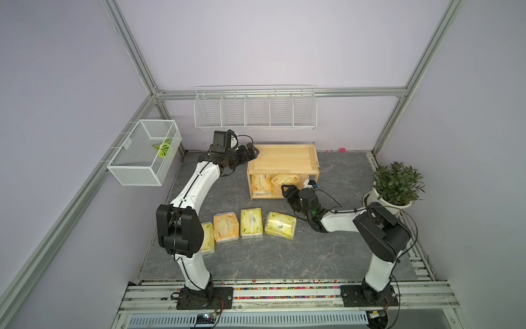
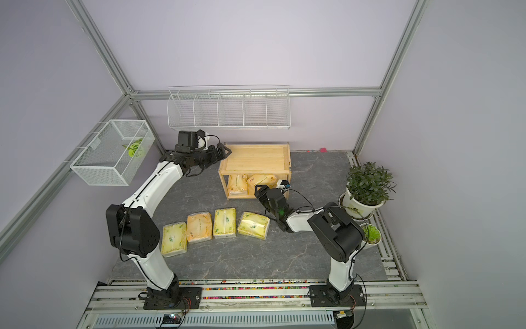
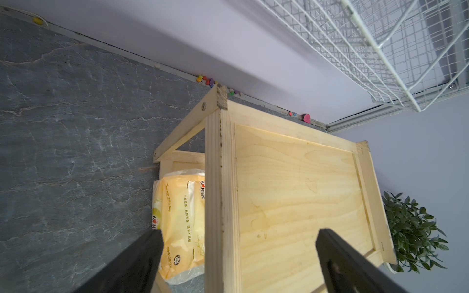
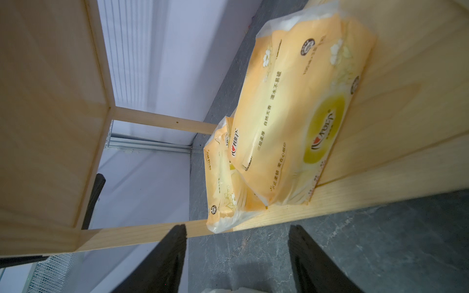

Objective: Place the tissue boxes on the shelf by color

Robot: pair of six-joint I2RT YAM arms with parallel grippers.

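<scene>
A wooden shelf (image 1: 285,159) stands at the back, holding two orange tissue packs on its lower level. The left orange pack (image 1: 261,184) stands near the side post; the right orange pack (image 4: 298,97) lies slanted and leans against it in the right wrist view. On the table sit another orange pack (image 2: 199,227) and yellow packs: a left one (image 2: 174,239), a middle one (image 2: 224,223) and a right one (image 2: 253,225). My left gripper is open at the shelf top's left edge. Open and empty, my right gripper is at the shelf's front opening, before the slanted pack.
A wire rack (image 1: 255,109) hangs on the back wall above the shelf. To the left is a white mesh basket (image 1: 145,153), and to the right a potted plant (image 1: 397,186). Bare table lies in front of the right arm.
</scene>
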